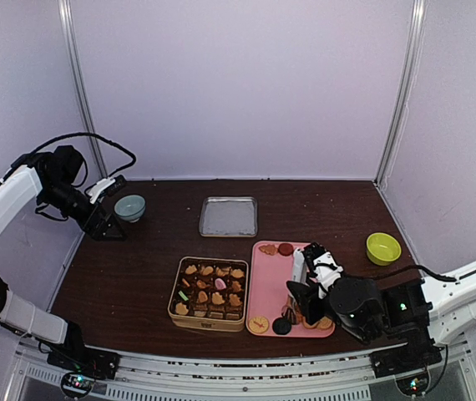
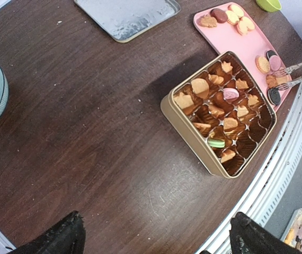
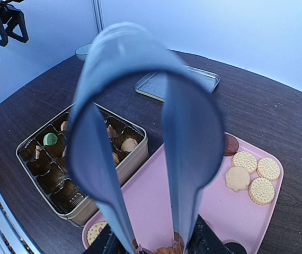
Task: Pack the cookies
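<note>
A gold box [image 1: 183, 317] of divided compartments holds shaped cookies, with some empty cells visible in the left wrist view. Beside it lies a pink tray [image 1: 267, 280] with assorted round and shaped cookies. My right gripper is low over the tray's near part, holding a tool like tongs; its tips are at a brown cookie [image 2: 272, 81], and whether they grip it is unclear. In the right wrist view the tool fills the centre. My left gripper [image 1: 104, 221] stands open at the left, above the table, holding nothing.
An empty metal tray [image 1: 228, 216] lies at the back middle. A pale blue bowl [image 1: 129, 208] is at the left, a green bowl [image 1: 382, 249] at the right. The left front of the table is clear.
</note>
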